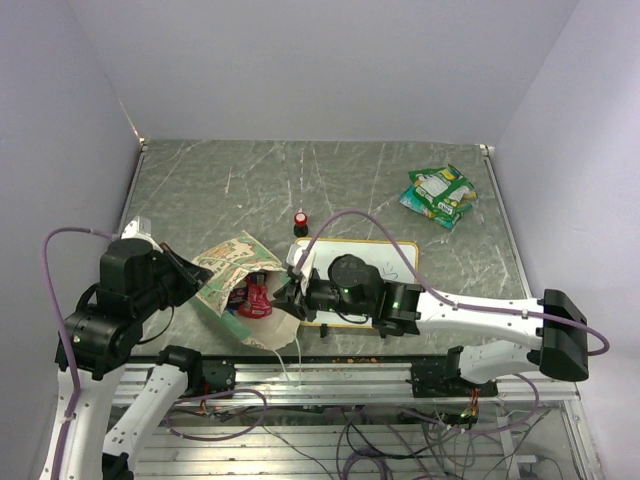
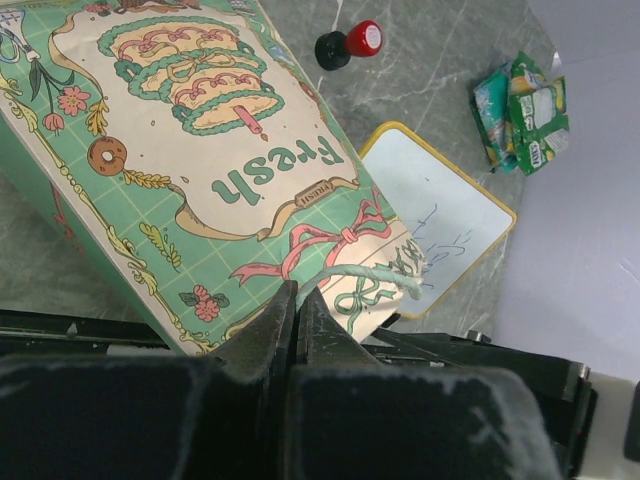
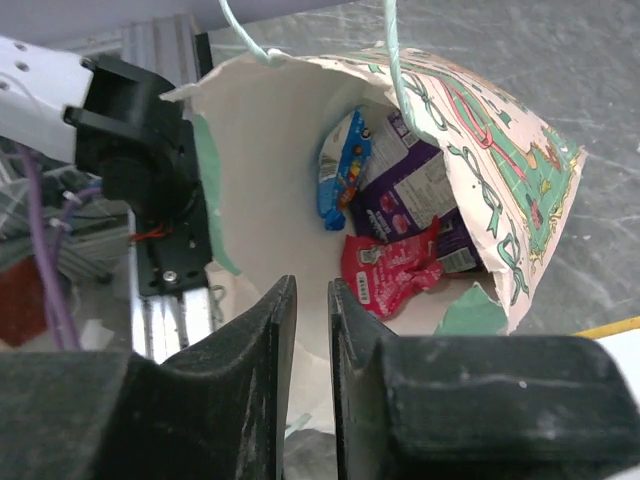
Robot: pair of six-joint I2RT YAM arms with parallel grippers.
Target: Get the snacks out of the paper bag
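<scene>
The paper bag (image 1: 228, 272), green and cream with printed pictures, lies on its side with its mouth toward the front right. In the left wrist view my left gripper is shut on the bag's pale green rope handle (image 2: 362, 271). My right gripper is at the bag's mouth, fingers a little apart, nothing showing between them. Inside lie a red snack packet (image 3: 392, 268), a blue packet (image 3: 343, 165) and purple packages (image 3: 408, 186). A green snack packet (image 1: 447, 190) and a teal one (image 1: 417, 205) lie on the table at the back right.
A small red-and-black object (image 1: 300, 224) stands behind the bag. The whiteboard (image 1: 385, 255) lies right of the bag, partly under my right arm. The grey table is clear across the back middle.
</scene>
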